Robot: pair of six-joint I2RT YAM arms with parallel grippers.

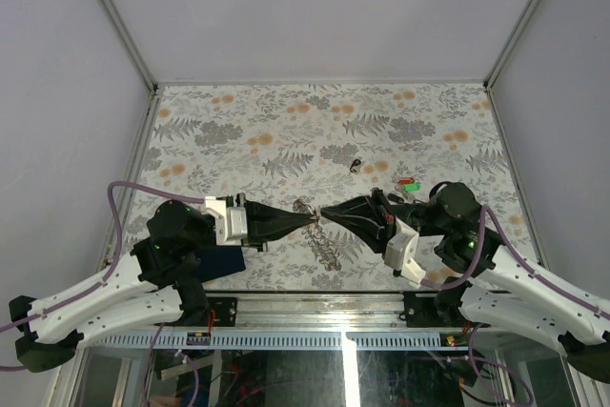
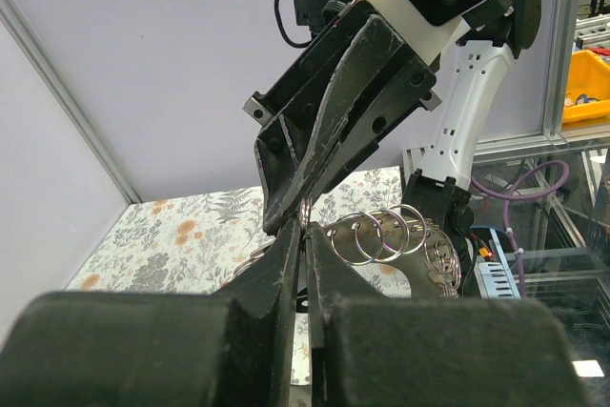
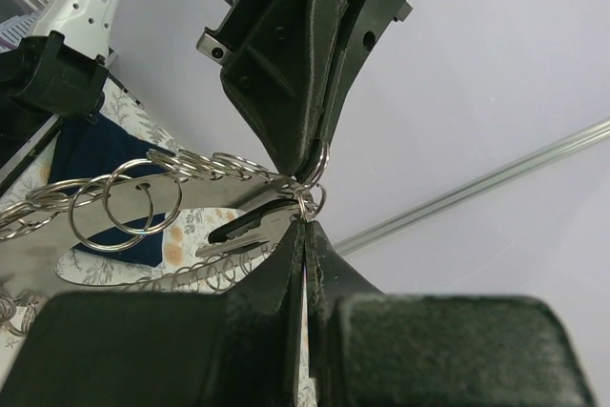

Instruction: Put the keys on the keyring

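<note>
My left gripper (image 1: 313,219) and right gripper (image 1: 323,211) meet tip to tip near the table's middle, both shut. The keyring, a flat metal band strung with many thin rings (image 2: 381,235), hangs just below the tips. In the right wrist view a thin ring (image 3: 324,161) passes through the left gripper's fingertips. Another small ring (image 3: 303,205) stands at the right gripper's tips (image 3: 303,224); whether they pinch it is unclear. Behind it shows a black-headed metal key (image 3: 250,226). How it is attached cannot be made out.
A small black key-like item (image 1: 355,165) lies on the patterned table beyond the grippers. Red and green pieces (image 1: 410,185) lie right of it. A dark blue cloth or box (image 1: 221,262) is under the left arm. The far table is otherwise clear.
</note>
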